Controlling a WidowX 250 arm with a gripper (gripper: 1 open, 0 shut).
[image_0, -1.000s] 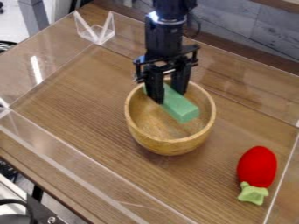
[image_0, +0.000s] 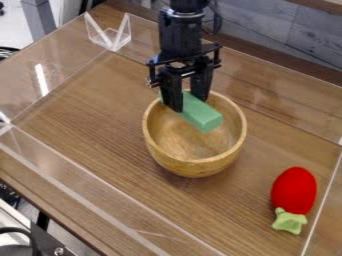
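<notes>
My black gripper (image_0: 183, 88) is at the top centre, its fingers reaching down over the back part of a yellow-orange bowl (image_0: 194, 152) and shut on a green block (image_0: 201, 114). The block is tilted inside or just over the bowl; whether it touches the bowl cannot be told. The gripper's tips are partly hidden.
A red plush object with a green top (image_0: 294, 195) lies at the right front. A clear plastic container (image_0: 110, 30) stands at the back left. The wooden table (image_0: 74, 135) is otherwise clear on the left; a wall runs along the back right.
The gripper and green block have shifted slightly left and up. The bowl and red object look unchanged.
</notes>
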